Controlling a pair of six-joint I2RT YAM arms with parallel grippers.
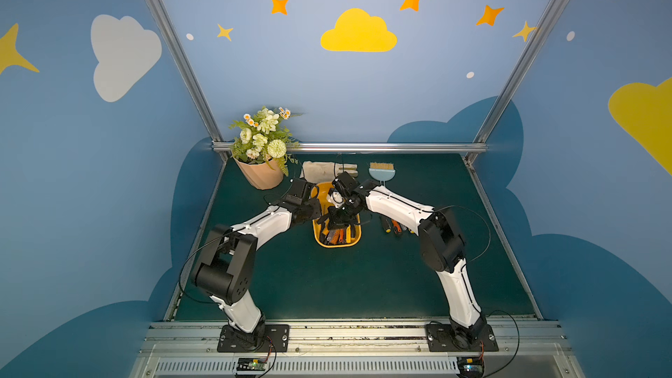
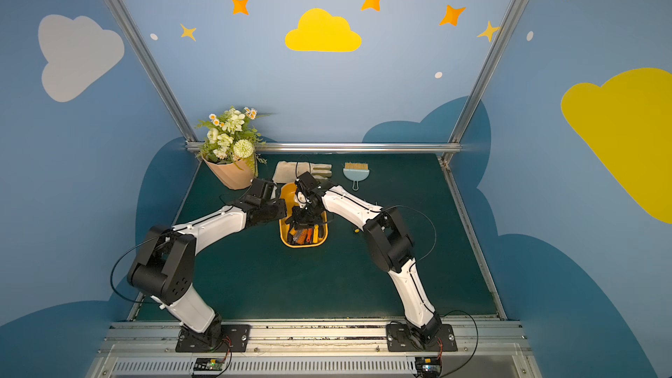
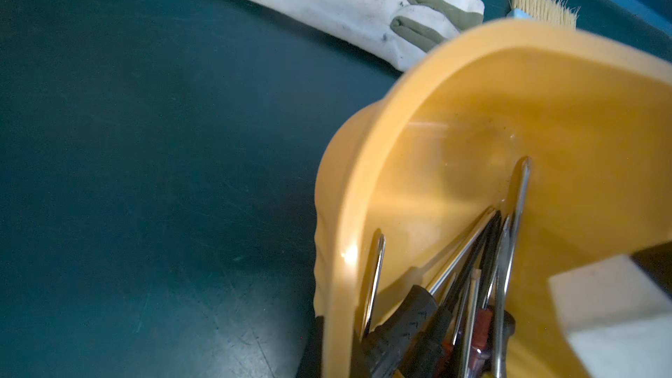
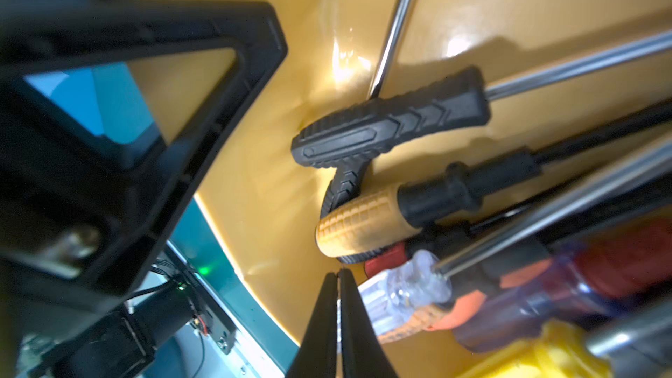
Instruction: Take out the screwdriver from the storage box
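The yellow storage box [image 1: 338, 245] sits mid-table with several screwdrivers inside. My left gripper straddles its left wall, dark fingers on both sides of the rim. In the right wrist view my right gripper points down into the box, its two thin fingertips together and nothing between them. Outside those fingers lie a clear-handled screwdriver [image 4: 397, 294], a tan-and-black one [image 4: 367, 222], a black-handled one [image 4: 392, 120] and a yellow-handled one [image 4: 542, 359]. Their shafts overlap. From above, the right gripper hides part of the box's contents.
Several tools [image 1: 397, 226] lie on the table right of the box, partly under the right arm. Behind it are a white glove [image 1: 322, 170] and a blue dustpan brush [image 1: 381, 173]. A flower pot [image 1: 260, 173] stands back left. The table front is clear.
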